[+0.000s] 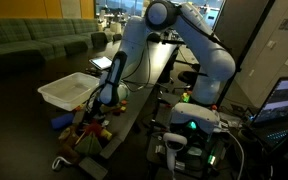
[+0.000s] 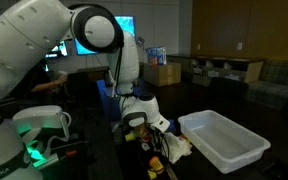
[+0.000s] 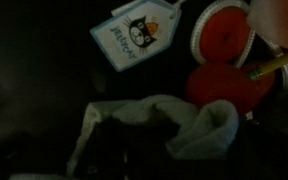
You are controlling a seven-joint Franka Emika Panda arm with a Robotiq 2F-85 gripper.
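Note:
My gripper (image 2: 152, 155) points down into a pile of small things on the dark table, below the white wrist. It is shut. In the wrist view, a pale grey cloth (image 3: 199, 130) lies bunched around the dark fingers; whether any of it is between them is too dark to tell. Beyond it are a cat-face tag (image 3: 137, 32), a red ball-like thing (image 3: 222, 86) and a red disc (image 3: 224, 32) with a white rim. A green and red item (image 1: 88, 146) shows in front of the hand.
A white bin (image 1: 69, 92) stands open behind and beside the pile. A blue thing (image 1: 62, 121) lies near its front edge. The table's left side (image 1: 14, 135) is bare. Chairs and a sofa are farther back.

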